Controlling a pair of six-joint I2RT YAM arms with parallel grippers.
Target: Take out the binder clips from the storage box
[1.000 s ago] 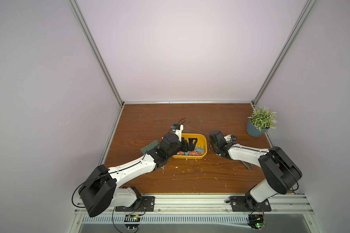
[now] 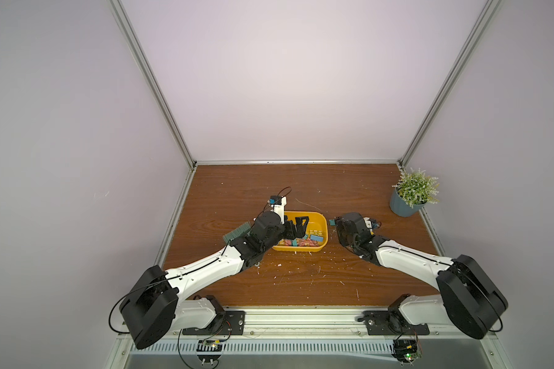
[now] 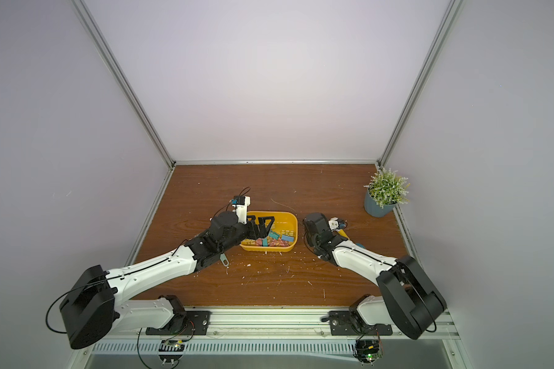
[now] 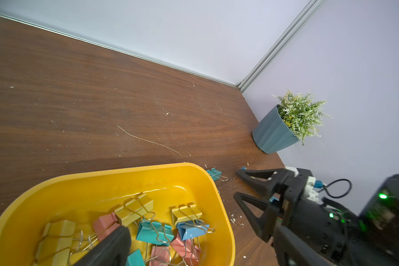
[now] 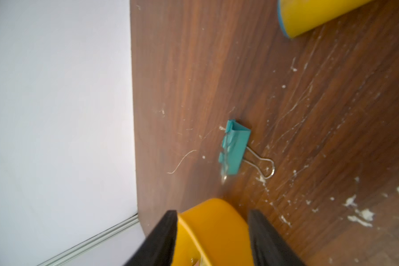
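Observation:
The yellow storage box [image 2: 299, 249] [image 4: 88, 179] holds yellow, pink, teal and blue binder clips [image 4: 153, 231]. My left gripper [image 2: 296, 224] is open over the box. A single teal binder clip [image 5: 235, 148] lies on the wood outside the box, just right of it. My right gripper is part open with nothing between its fingers, above the table by that clip; in the left wrist view its fingers point toward the box.
A potted plant [image 2: 406, 198] stands at the back right. A yellow cylinder [image 5: 319, 13] lies to the right. A grey-green object [image 2: 235, 232] is left of the box. The back of the table is otherwise clear.
My right arm has drawn back toward the right and front, away from the box, leaving the teal clip in sight. My left arm has shifted slightly.

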